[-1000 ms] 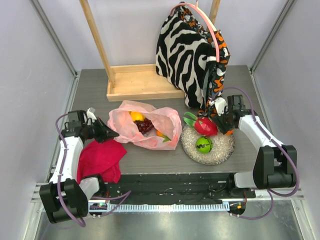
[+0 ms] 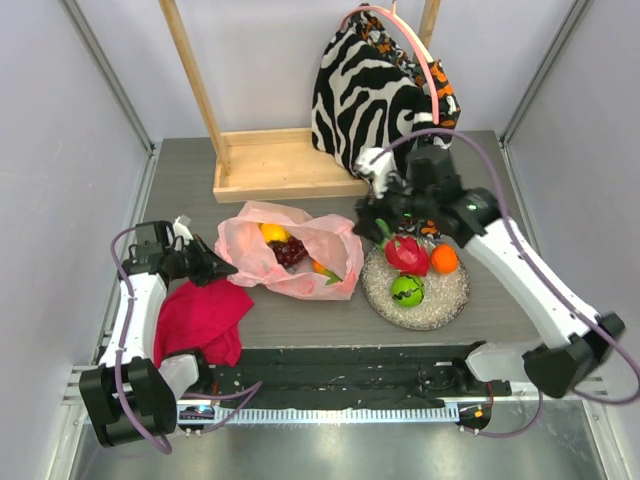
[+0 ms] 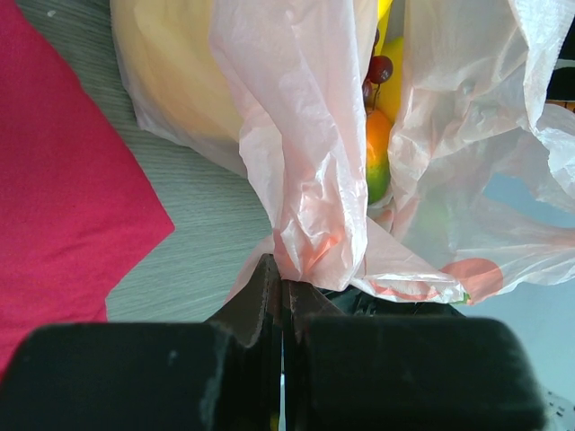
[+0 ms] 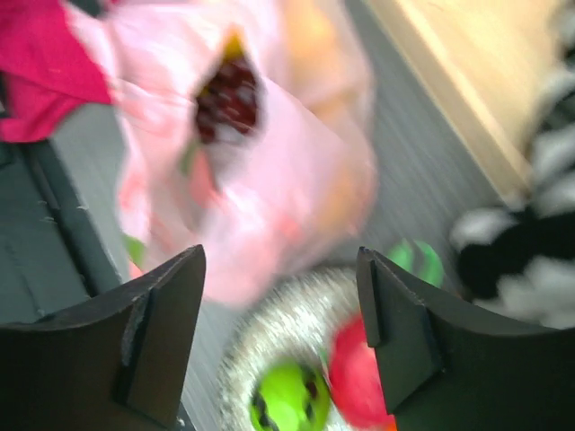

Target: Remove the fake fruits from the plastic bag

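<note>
The pink plastic bag [image 2: 250, 243] lies open mid-table, holding a yellow fruit [image 2: 274, 231], dark grapes [image 2: 288, 251] and an orange-green fruit [image 3: 377, 153]. My left gripper [image 2: 222, 268] is shut at the bag's left edge, seen close against the plastic in the left wrist view. My right gripper [image 2: 372, 225], blurred in motion, is open above the bag's right side and plate, nothing seen between its fingers. On the speckled plate [image 2: 385, 310] sit a red fruit [image 2: 410, 255], an orange [image 2: 444, 258] and a green ball [image 2: 407, 290].
A red cloth [image 2: 200, 320] lies at the front left. A wooden stand [image 2: 280, 155] with a zebra-print fabric [image 2: 365, 100] stands at the back. Bare table lies in front of the bag.
My right arm has swung leftward from over the orange toward the bag, leaving the orange on the plate. The left arm and bag look unchanged.
</note>
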